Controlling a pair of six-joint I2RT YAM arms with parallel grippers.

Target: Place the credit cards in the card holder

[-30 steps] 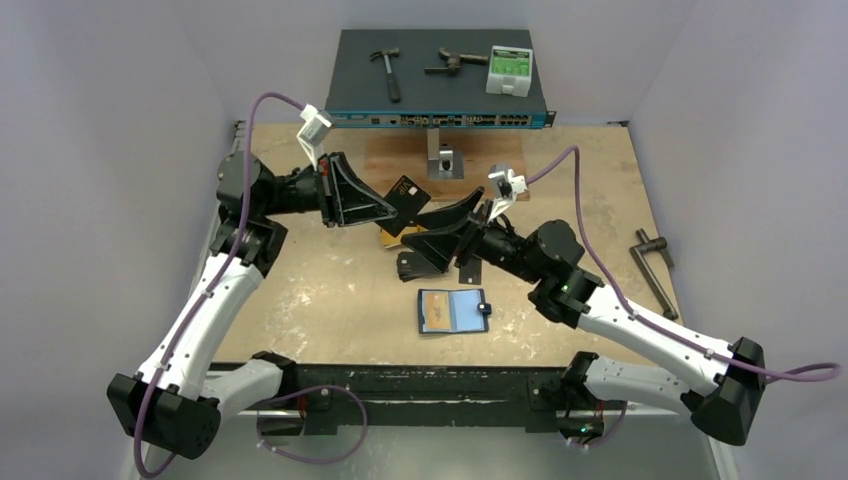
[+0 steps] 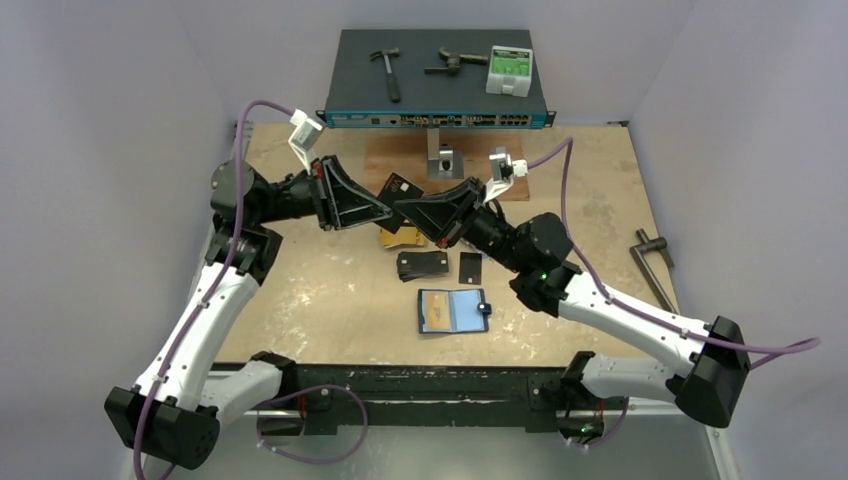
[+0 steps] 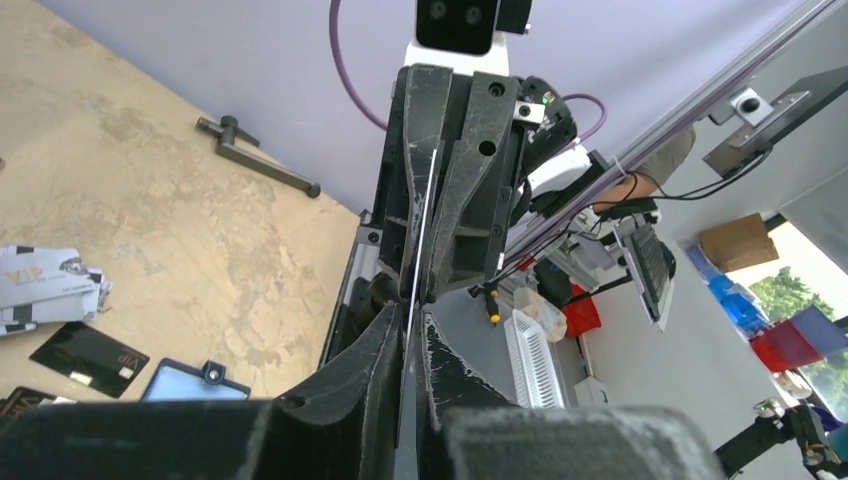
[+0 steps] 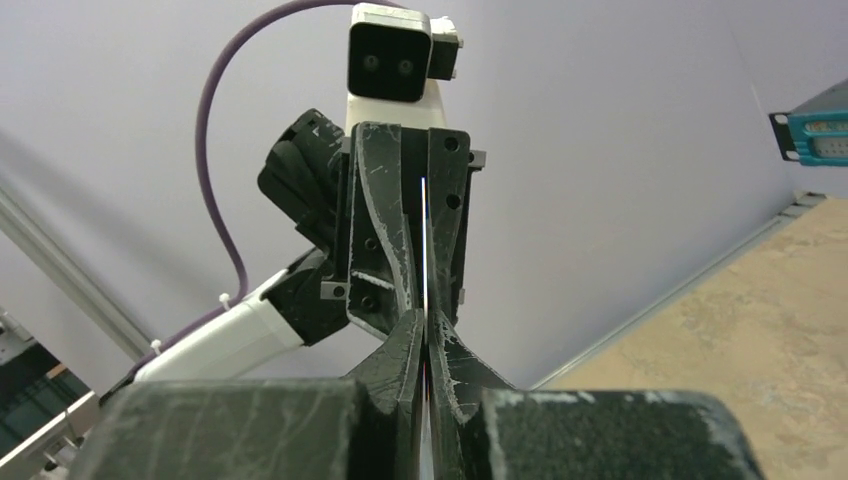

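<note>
A black card (image 2: pixel 400 188) is held up between the two arms above the table. My right gripper (image 2: pixel 399 206) is shut on it, its fingers closed against the card's thin edge (image 4: pixel 424 225) in the right wrist view. My left gripper (image 2: pixel 388 211) is around the same card from the other side; in the left wrist view a narrow gap shows between its fingers, with the card edge (image 3: pixel 424 225) in it. Below, the card holder (image 2: pixel 467 311) lies unfolded, blue inside. A stack of black cards (image 2: pixel 422 264) and a black card (image 2: pixel 470 268) lie behind it.
Gold cards (image 2: pixel 402 238) lie partly under the arms, and white cards (image 3: pixel 45 287) show in the left wrist view. A metal stand (image 2: pixel 446 165) is at the back, and a hammer-like tool (image 2: pixel 655 268) lies at the right. The table to the left and right of the holder is otherwise clear.
My right gripper has moved left and shut from wide open onto the card. My left gripper has shifted slightly left with the card, and a slim gap now shows between its fingers.
</note>
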